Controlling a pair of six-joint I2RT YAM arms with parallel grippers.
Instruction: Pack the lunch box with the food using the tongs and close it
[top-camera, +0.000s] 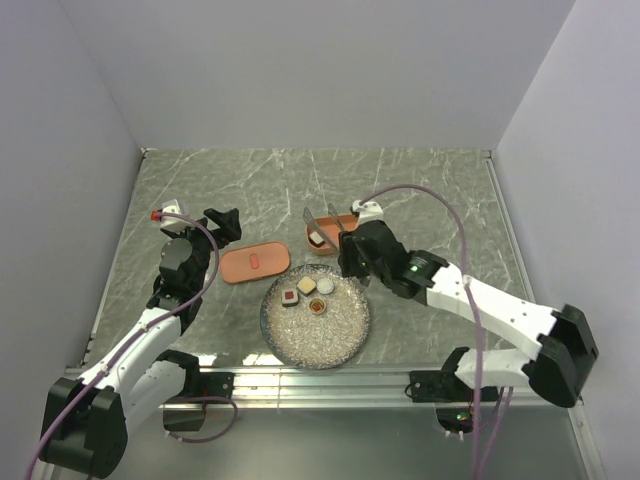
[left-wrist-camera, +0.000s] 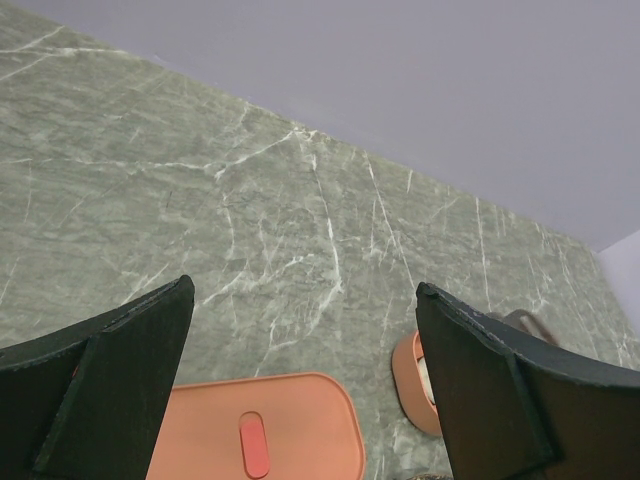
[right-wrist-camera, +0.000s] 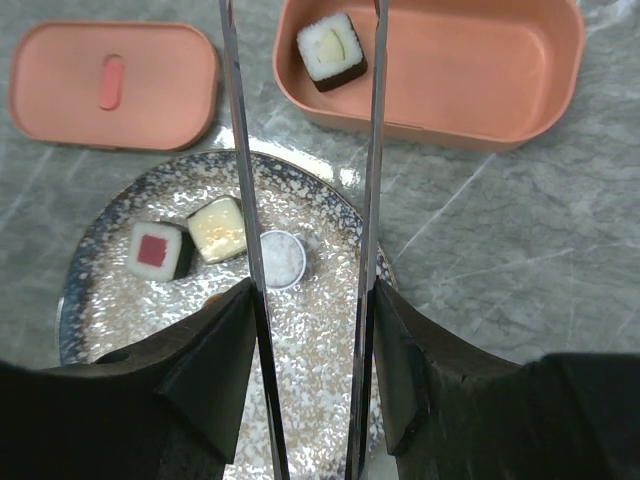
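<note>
My right gripper is closed around metal tongs (right-wrist-camera: 247, 180), with a finger against each tong arm. The tong arms stand apart with nothing between their tips, over the orange lunch box (right-wrist-camera: 470, 65). A dark-sided piece with a pale top (right-wrist-camera: 330, 50) rests in the box's left end, beside the left tong arm. The orange lid (top-camera: 254, 263) lies flat to the left of the box. On the speckled plate (top-camera: 318, 345) are a red-topped piece (right-wrist-camera: 155, 250), a yellow-topped piece (right-wrist-camera: 217, 230) and a white disc (right-wrist-camera: 283, 260). My left gripper (top-camera: 222, 222) stands open and empty.
A small round cup with orange contents (top-camera: 317, 306) also sits on the plate. Behind the box and to its right, the marble table (top-camera: 440, 190) is clear. The left arm stands near the lid's left side.
</note>
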